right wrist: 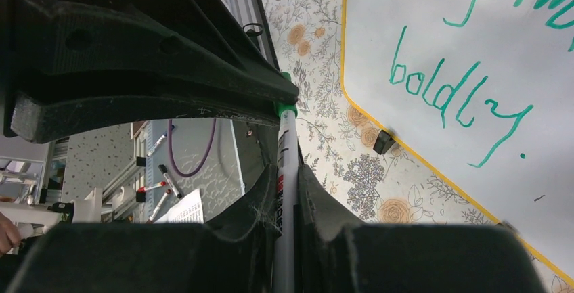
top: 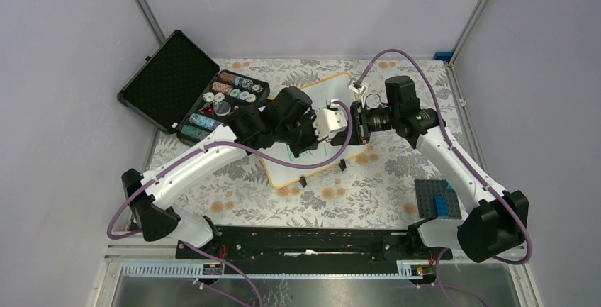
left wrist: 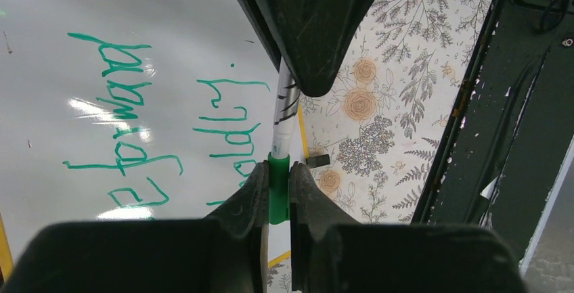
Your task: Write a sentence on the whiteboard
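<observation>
The whiteboard (top: 283, 174) with its yellow edge lies flat under both arms, partly hidden from above. Green handwriting covers it, and the word "boldly" (right wrist: 445, 90) with a full stop shows in the right wrist view. A white marker (right wrist: 288, 141) spans the gap between the two hands. My right gripper is shut on its white body. My left gripper is shut on its green cap (left wrist: 279, 195). Cap and body are in line and meet; how firmly the cap sits cannot be seen.
An open black case (top: 173, 80) of rolls and small items stands at the back left, close to the board. A grey building plate (top: 425, 192) with blue bricks lies front right. The flowered table front (top: 333, 211) is otherwise clear.
</observation>
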